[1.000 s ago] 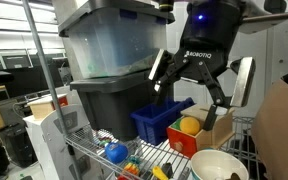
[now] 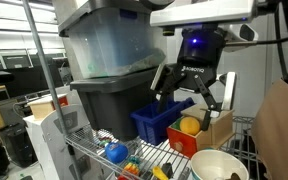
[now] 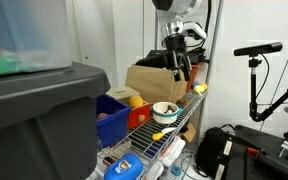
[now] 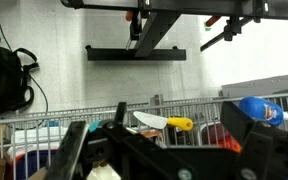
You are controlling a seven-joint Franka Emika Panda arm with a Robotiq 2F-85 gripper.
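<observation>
My gripper (image 2: 191, 106) hangs open above the wire rack (image 2: 155, 154), with nothing between its fingers. In exterior view 2 the gripper (image 3: 181, 70) is above and slightly behind the white bowl (image 3: 167, 112). The same bowl (image 2: 216, 166) is near the bottom edge of exterior view 1, with something dark in it. A yellow-handled utensil with a pale blade (image 4: 152, 119) lies by the rack's edge in the wrist view, ahead of the parted fingers. A blue rounded object (image 2: 116, 152) rests farther left on the rack.
A blue bin (image 3: 111, 120) and a small open box (image 2: 210, 136) with an orange round item (image 2: 190, 126) stand at the rack's back. A large clear tub is stacked on a dark one alongside. A brown carton (image 2: 282, 125) bounds the right. Floor (image 4: 59, 75) with a black bag and a stand on it lies beyond the rack's edge.
The hand's label still shows, and its far finger has shifted left and down in exterior view 1. The objects on the rack have stayed put.
</observation>
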